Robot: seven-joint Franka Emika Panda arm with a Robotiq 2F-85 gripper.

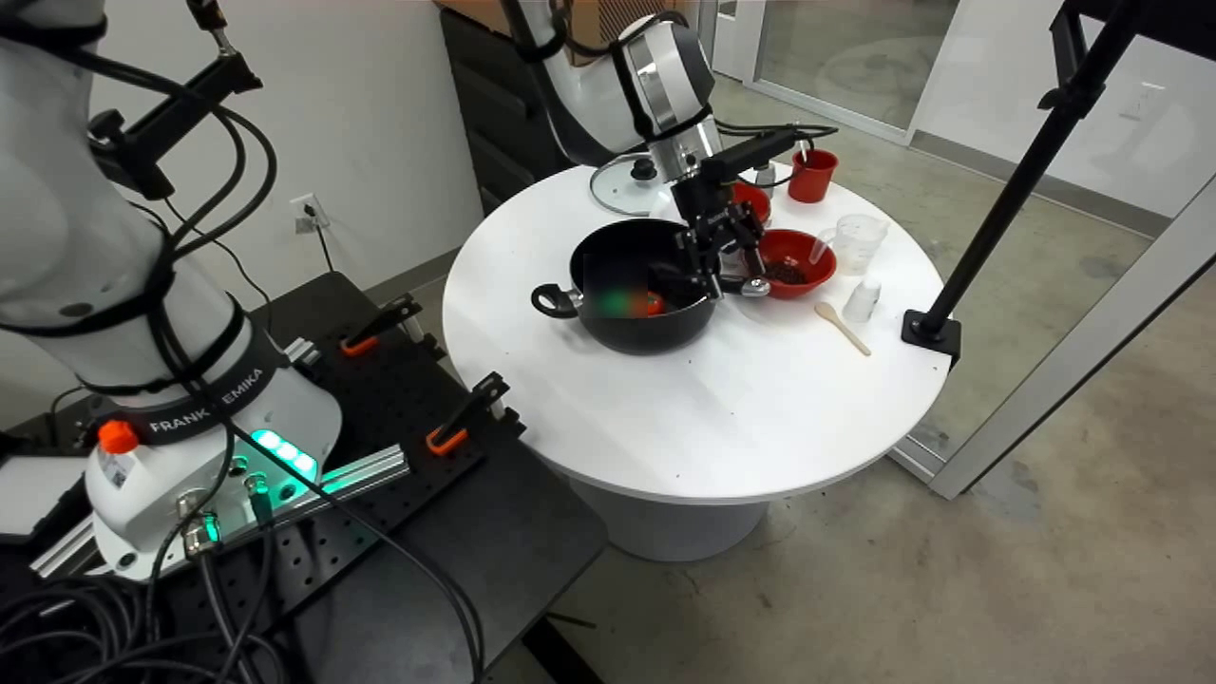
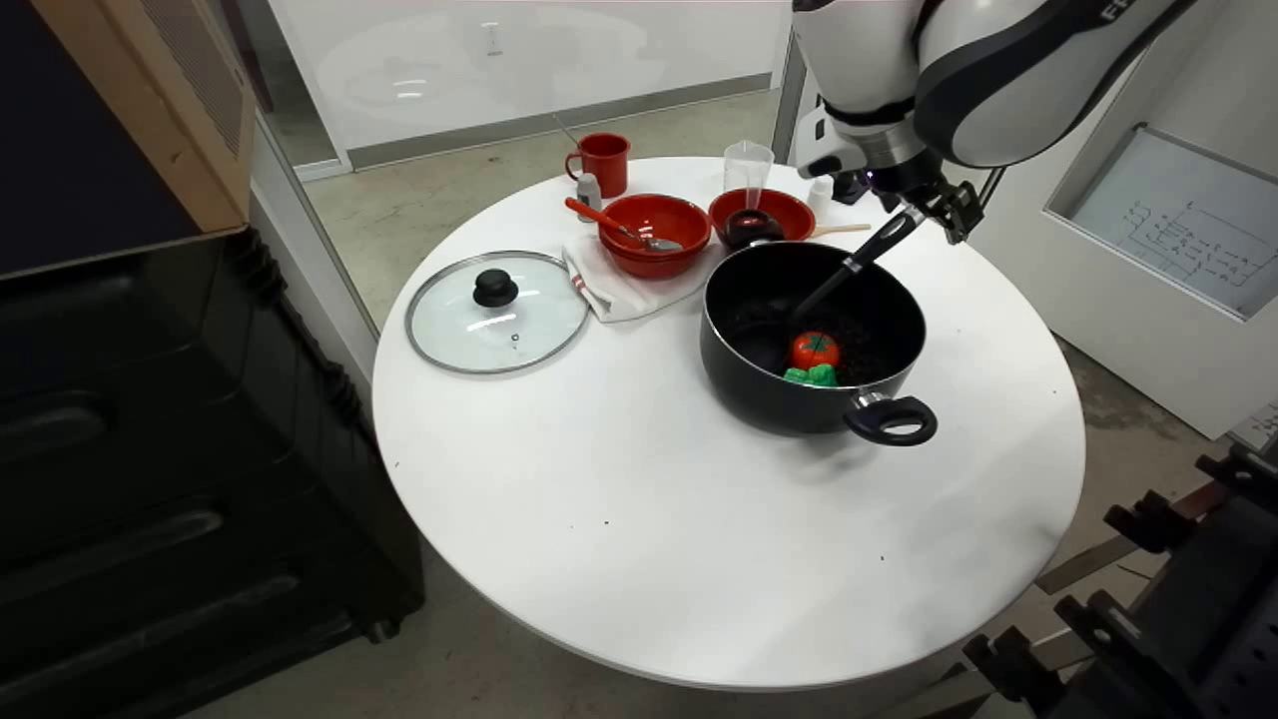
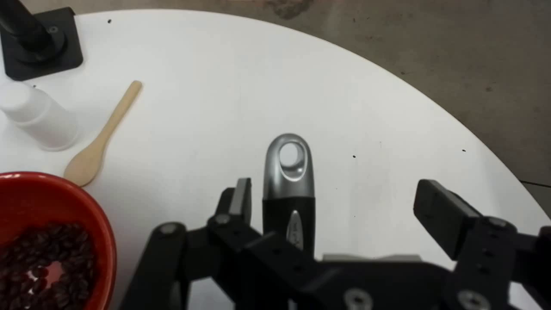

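My gripper stands open around the black and silver handle (image 3: 289,181) of a utensil, whose upper end lies nearer the left finger (image 3: 240,199). Its black shaft (image 2: 841,281) leans over the rim of a black pot (image 2: 779,401). The utensil's lower end is hard to make out against the dark inside. Within the pot are a red tomato (image 2: 815,350) and a green piece (image 2: 812,376). In exterior view 1 the gripper (image 1: 736,279) is over the pot's rim on the bowl side; whether a finger touches the handle I cannot tell.
Beside the handle sits a red bowl of dark beans (image 3: 106,243), near a wooden spoon (image 3: 103,135) and a white bottle (image 3: 44,116). Another red bowl (image 2: 653,258), a red mug (image 2: 605,162) and a glass lid (image 2: 443,324) occupy the back. The table's front is clear.
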